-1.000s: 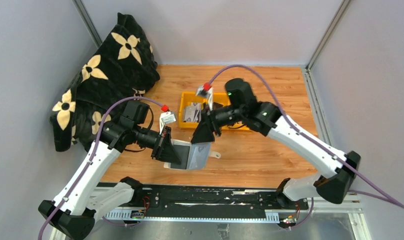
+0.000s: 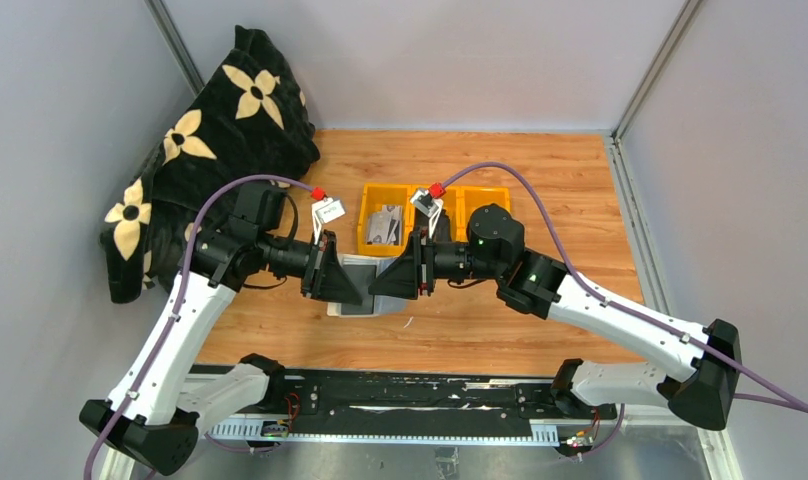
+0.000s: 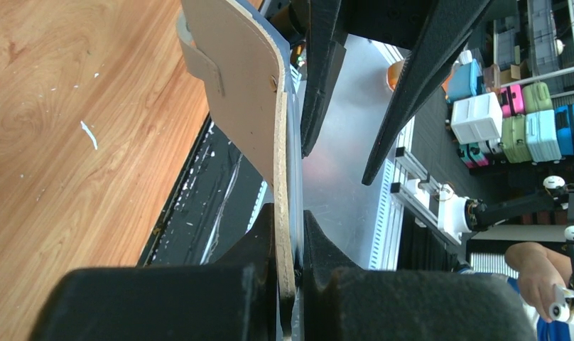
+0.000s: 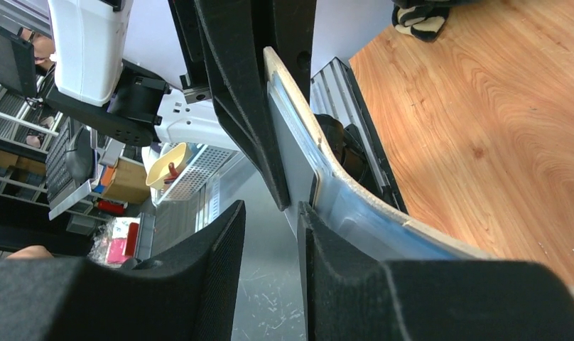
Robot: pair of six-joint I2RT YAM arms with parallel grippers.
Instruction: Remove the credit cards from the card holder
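Observation:
The card holder (image 2: 365, 305), a pale board with clear sleeves and grey cards, is held upright between both arms. My left gripper is shut on it; its tan back (image 3: 238, 106) faces the wood in the left wrist view. My right gripper stands part open at the holder's sleeve edge, one finger beside a grey card (image 4: 291, 170), the other apart on the near side. Whether it grips the card is not clear.
Yellow trays (image 2: 385, 250) with contents sit behind the grippers. A black flowered cushion (image 2: 240, 130) fills the back left. Bare wooden table (image 2: 480, 330) lies at the front and right.
The right arm has come toward the front and in over the holder. The left gripper and holder have shifted slightly toward the back of the table.

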